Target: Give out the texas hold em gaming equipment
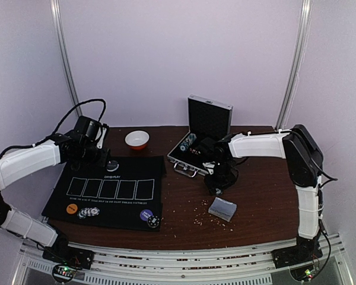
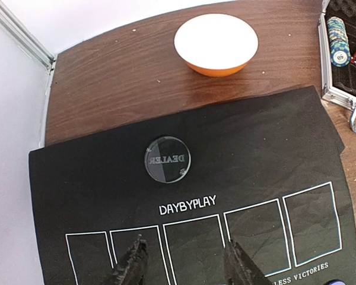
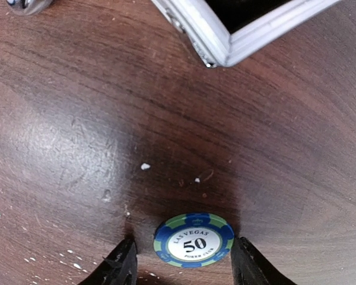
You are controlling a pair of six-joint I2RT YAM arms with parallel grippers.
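In the right wrist view, a blue-and-green chip marked 50 (image 3: 194, 240) lies flat on the wooden table. My right gripper is open around it, a fingertip on either side; a gap shows at the left one. Over the black play mat (image 2: 107, 205), my left gripper stands open and empty. The clear dealer disc (image 2: 168, 159) rests on the mat above the DAYBYPLAY lettering. Behind the right gripper is the open silver case (image 1: 181, 161), with blue chips (image 2: 339, 44) stacked inside.
A white bowl with an orange base (image 1: 137, 139) stands behind the mat. A card deck (image 1: 222, 209) lies just in front of the right gripper. On the mat's front are an orange disc (image 1: 72, 209), pale chips (image 1: 88, 212), a purple disc (image 1: 146, 214) and dark chips (image 1: 153, 221).
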